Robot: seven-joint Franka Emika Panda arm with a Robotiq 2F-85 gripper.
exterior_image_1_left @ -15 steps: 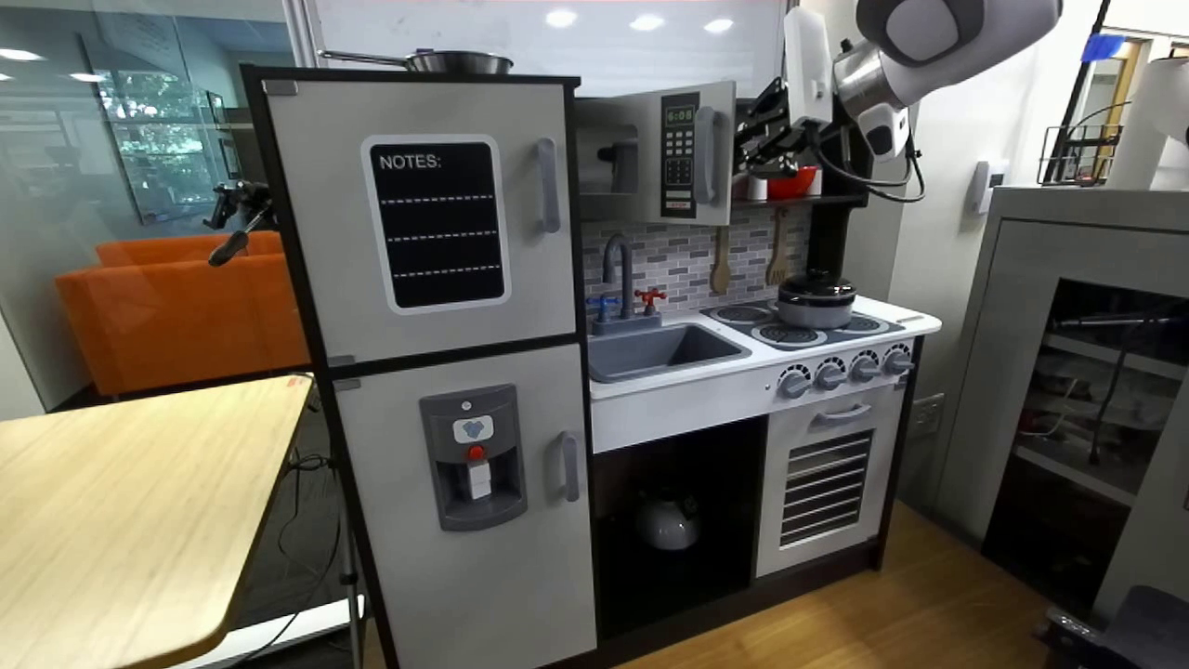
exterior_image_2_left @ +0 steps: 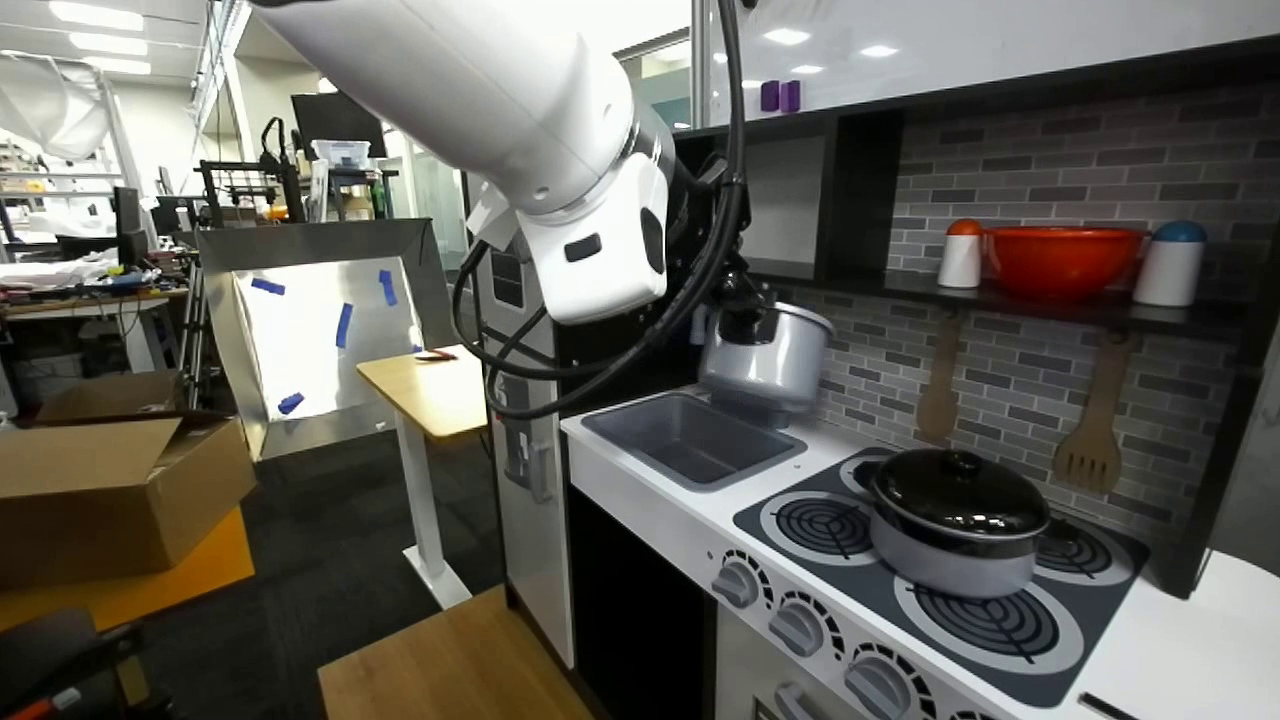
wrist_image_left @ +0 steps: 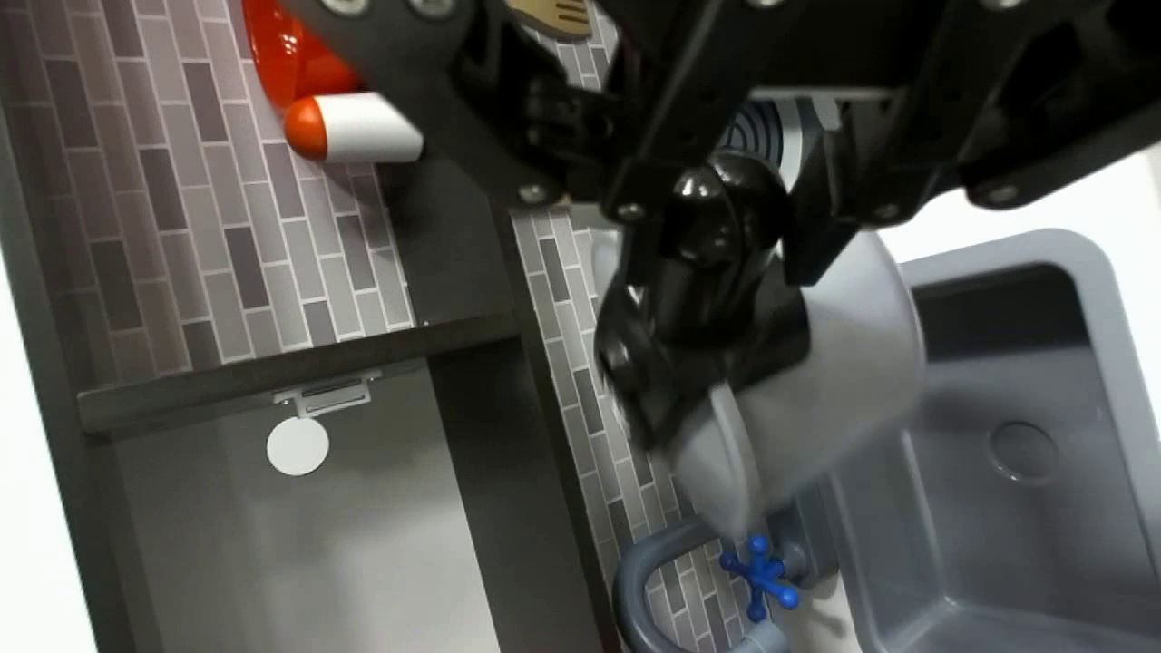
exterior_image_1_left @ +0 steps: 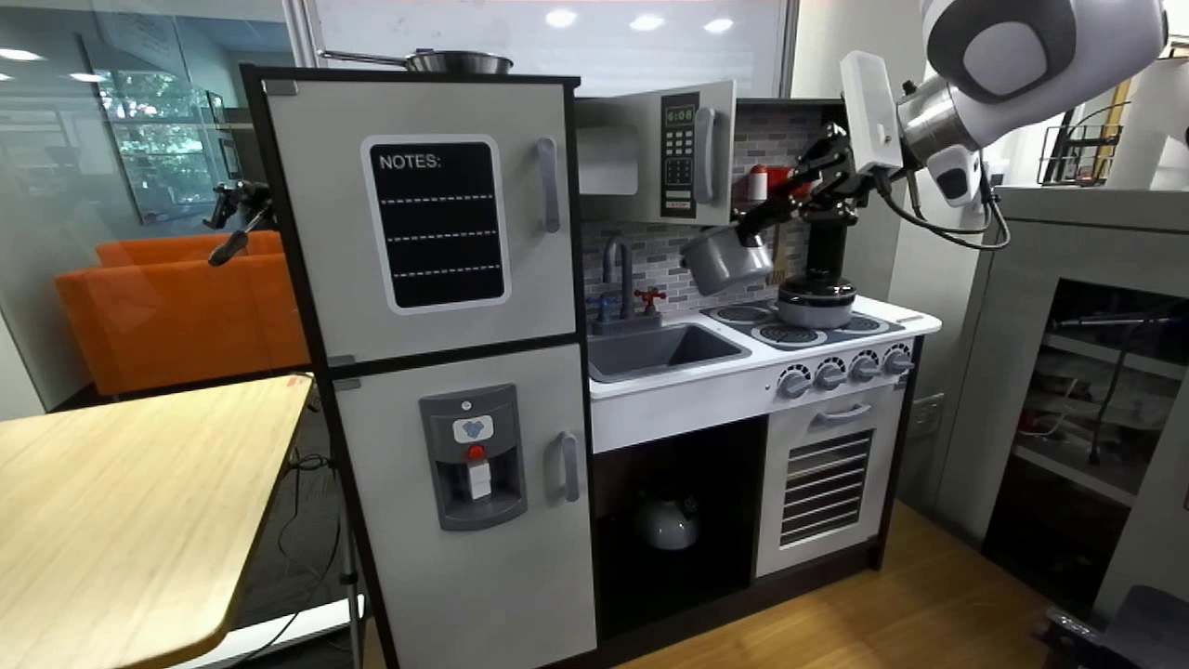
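Observation:
A small grey pot (exterior_image_1_left: 726,261) hangs tilted in the air near the sink, below and right of the microwave's opened door (exterior_image_1_left: 699,150). My gripper (exterior_image_1_left: 758,217) is shut on its black handle. In exterior view 2 the pot (exterior_image_2_left: 768,360) is above the far right part of the sink (exterior_image_2_left: 690,442), clear of the counter, with the gripper partly behind cables. The wrist view shows the dark handle (wrist_image_left: 713,283) between the fingers and the pot's grey body (wrist_image_left: 838,370) beyond, somewhat blurred.
A lidded pot (exterior_image_2_left: 960,534) stands on the stove. The shelf holds a red bowl (exterior_image_2_left: 1062,262) and two shakers, with wooden utensils hanging below. The faucet (exterior_image_1_left: 624,268) rises behind the sink. The sink basin looks empty.
My arm has moved right and down, away from the microwave. The grey pot has come out of the microwave opening, where only a dark shape showed before, and now hangs in my gripper.

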